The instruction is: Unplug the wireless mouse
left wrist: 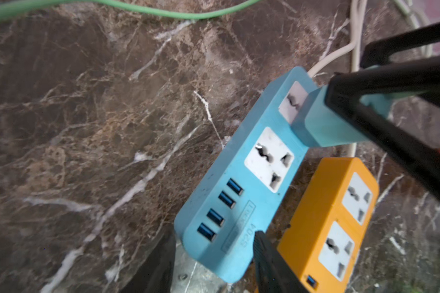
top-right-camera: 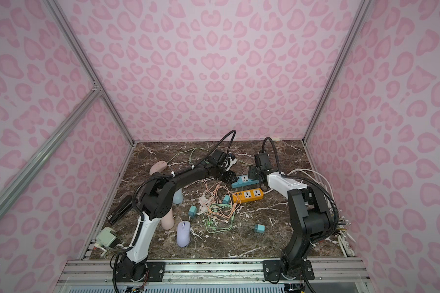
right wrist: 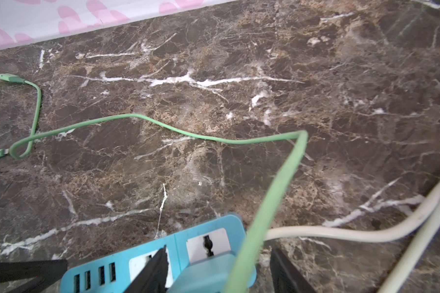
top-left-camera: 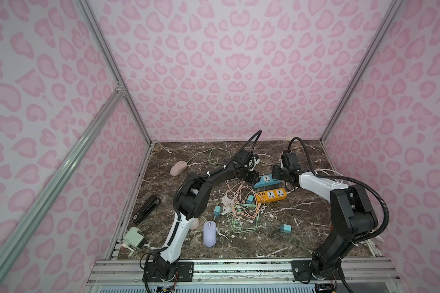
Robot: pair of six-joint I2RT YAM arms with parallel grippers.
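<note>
A pink mouse (top-left-camera: 178, 168) lies at the back left, with a thin green cable (right wrist: 176, 130) running across the table from its side. In the right wrist view, the cable rises over a light-blue adapter (right wrist: 207, 273) seated in the far-right socket of the blue power strip. My left gripper is shut on the strip's left end, the one with the USB ports. Around the adapter stand the fingers of my right gripper, open, one on each side. Its upper part shows beside the strip in the left wrist view.
An orange power strip (top-left-camera: 271, 195) lies just in front of the blue one. Tangled cables (top-left-camera: 242, 210) and loose adapters (top-left-camera: 285, 228) cover the middle front. A lilac mouse (top-left-camera: 209, 233) sits near the front edge. Behind the strips, the table is mostly clear.
</note>
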